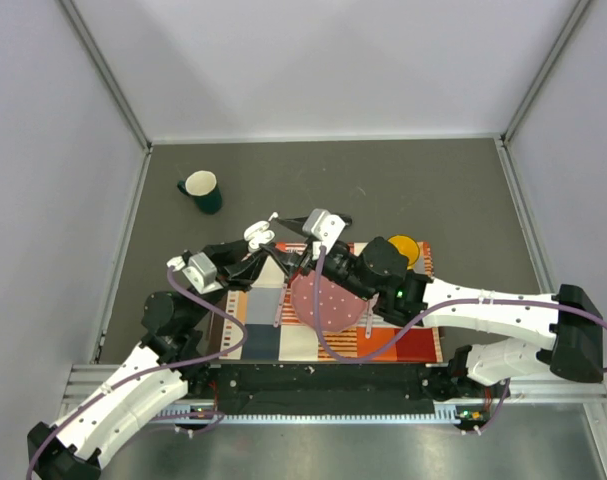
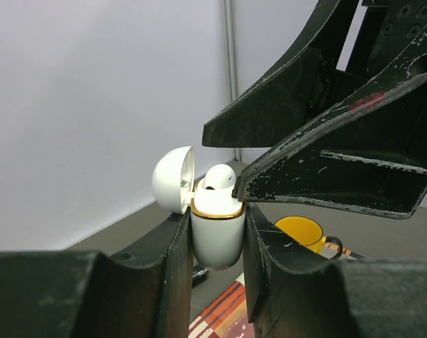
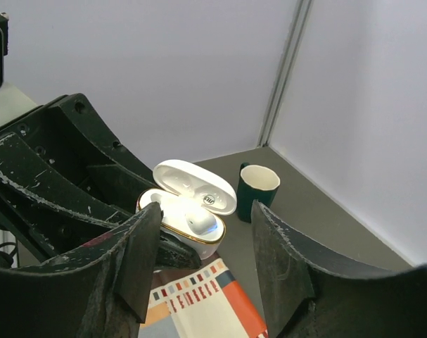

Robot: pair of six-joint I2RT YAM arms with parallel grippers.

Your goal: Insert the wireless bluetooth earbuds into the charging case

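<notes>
The white charging case (image 2: 217, 243), gold-rimmed and with its lid (image 2: 175, 179) raised, is held upright by my left gripper (image 1: 257, 258), which is shut on it. In the left wrist view a rounded white earbud (image 2: 220, 177) shows in the case's top. The right wrist view shows a white earbud (image 3: 201, 221) sitting in one side of the case; the other side is partly hidden by a left finger. My right gripper is open, with its fingers apart on either side of the case's top and nothing gripped between them. One right fingertip reaches down beside the case's rim.
A dark green mug (image 1: 203, 192) stands at the back left, and a yellow mug (image 1: 404, 249) is on the right. Below the arms lie a striped placemat (image 1: 266, 335) and a pink dotted plate (image 1: 333, 305). The back of the table is clear except for the dark green mug, a small white earbud and a small black object.
</notes>
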